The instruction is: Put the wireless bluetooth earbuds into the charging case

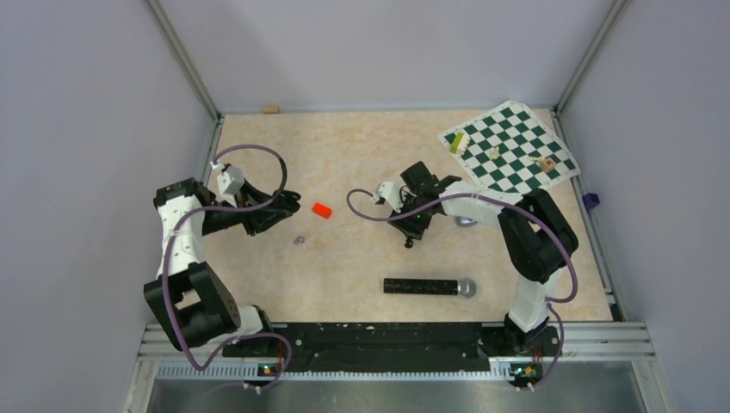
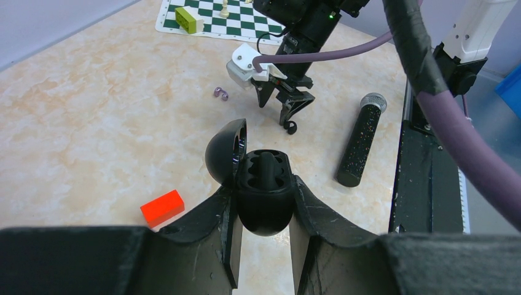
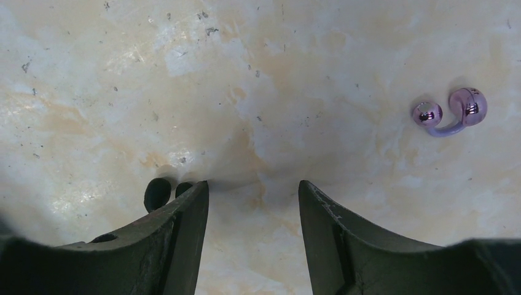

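Note:
The black charging case (image 2: 265,216), lid raised and sockets showing, is held in the air by my left gripper, shut on it. My right gripper is open above the table, with bare tabletop between its fingers. Against the outer side of its left finger (image 3: 191,215) lies a small black curved earbud (image 3: 157,194), partly hidden by that finger. A shiny purple clip-shaped earbud (image 3: 469,107) lies apart at the upper right of the right wrist view. Another small purple piece (image 1: 299,240) rests below the left gripper in the top view.
An orange-red block (image 1: 322,211) lies right of the case. A microphone (image 1: 422,286) lies near the front edge, with a chessboard (image 1: 508,176) at the back right. Bare table spreads between the arms.

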